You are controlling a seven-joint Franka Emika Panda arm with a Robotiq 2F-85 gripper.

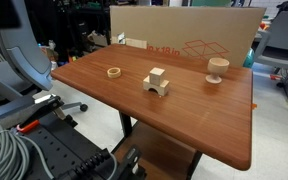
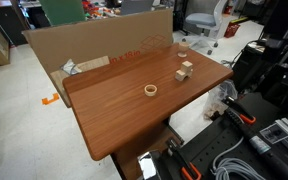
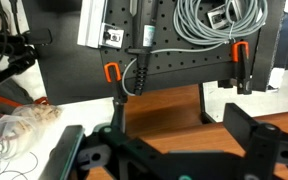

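My gripper is open in the wrist view, its dark fingers wide apart at the bottom with nothing held between them. It hangs above the dark base platform, away from the wooden table [image 1: 199, 120]. On the table a notched pale block [image 1: 156, 88] carries a smaller block [image 1: 157, 74] on top. A pale ring [image 1: 114, 73] lies flat to their left. A goblet-like wooden piece [image 1: 217, 68] stands upright at the right rear. In exterior view 2 the ring [image 2: 151, 90] lies apart from the stacked blocks [image 2: 181, 75].
A cardboard panel [image 1: 164, 32] walls off the table's back edge. Coiled grey cable [image 3: 224, 20] and orange-handled clamps [image 3: 114, 75] occupy the dark platform [image 3: 174, 72]. Much of the tabletop is bare.
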